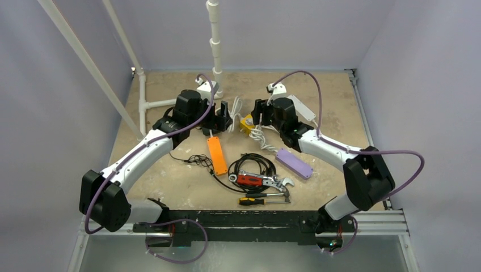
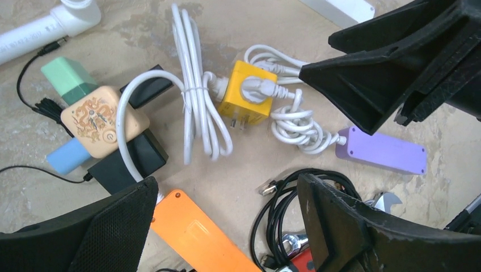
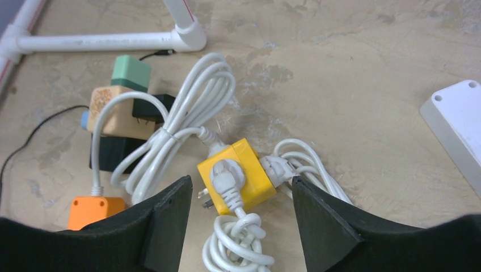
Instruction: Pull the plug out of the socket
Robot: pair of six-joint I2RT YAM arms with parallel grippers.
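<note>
A yellow cube socket (image 2: 247, 94) lies on the table between my two grippers, its metal prongs pointing out at one side. In the right wrist view three white plugs sit against the cube (image 3: 253, 180): a left plug (image 3: 214, 143) on the bundled cable, a front plug (image 3: 228, 179) and a right plug (image 3: 277, 169). My left gripper (image 1: 226, 117) is open, left of the cube, nothing between its fingers. Just right of the cube is my right gripper (image 1: 258, 112), its fingers (image 3: 170, 218) apart and the space between them empty.
An orange power strip (image 1: 216, 155), a purple one (image 1: 294, 163) and a white one (image 1: 304, 107) surround the cube. Stacked adapters (image 2: 105, 122) lie at its left. Coiled black cable with tools (image 1: 252, 175) occupies the front middle; bare table lies behind the cube.
</note>
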